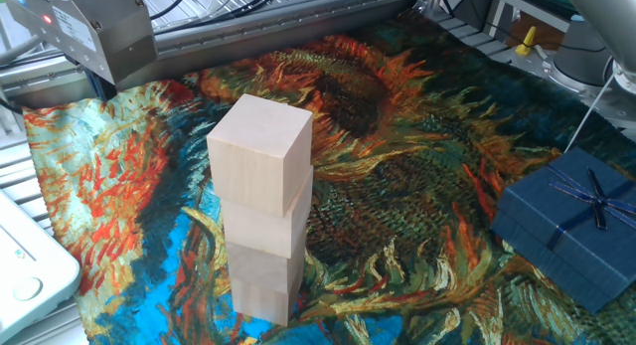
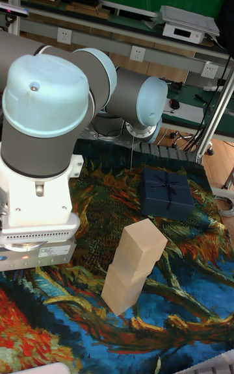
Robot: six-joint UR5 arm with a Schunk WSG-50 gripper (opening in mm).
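Observation:
Several pale wooden blocks stand in one upright stack (image 1: 260, 176) on the patterned cloth, also seen as a leaning-looking wooden tower (image 2: 131, 263) in exterior view 3. The top block (image 1: 260, 141) sits slightly offset from those under it. At the upper left of exterior view 2 is my gripper (image 1: 100, 85), its grey metal body showing and a dark finger pointing down. It stands apart from the stack, to its left and behind. Its finger opening does not show clearly in either view, and no object is visible at it.
A dark blue gift box (image 1: 566, 231) with a ribbon bow lies on the right of the cloth (image 1: 417, 186). A white device (image 1: 30, 275) stands at the left edge. Open cloth lies between stack and box. A thin rod (image 1: 588, 116) hangs near the box.

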